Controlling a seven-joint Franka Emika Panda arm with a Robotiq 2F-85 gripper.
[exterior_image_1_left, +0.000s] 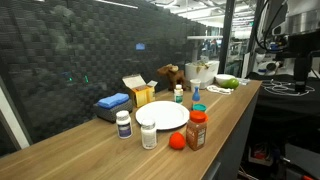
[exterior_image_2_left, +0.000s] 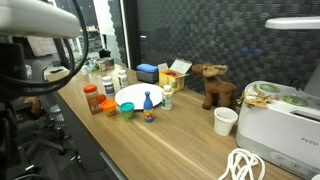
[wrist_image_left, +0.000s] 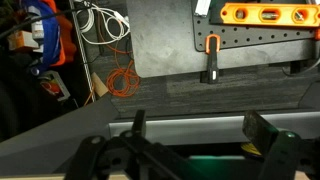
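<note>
My gripper stands open in the wrist view, its two dark fingers wide apart and nothing between them. Below it are a dark floor and the edge of a grey surface. The arm hangs at the right in exterior view 1, away from the objects on the wooden table (exterior_image_1_left: 75, 157). On that table a white plate (exterior_image_1_left: 163, 114) lies empty. Near it stand a red-brown jar (exterior_image_1_left: 196, 131), a small red-orange item (exterior_image_1_left: 177, 141), two white lidded bottles (exterior_image_1_left: 123, 123), a green cup (exterior_image_1_left: 199, 108) and a blue bottle (exterior_image_2_left: 148, 108).
Behind the plate are a yellow box (exterior_image_2_left: 178, 74), a blue sponge (exterior_image_1_left: 112, 100) on a dark box and a brown toy animal (exterior_image_2_left: 212, 87). A white cup (exterior_image_2_left: 225, 121) and white appliance (exterior_image_2_left: 277, 134) stand farther along. The table's near left is bare in exterior view 1.
</note>
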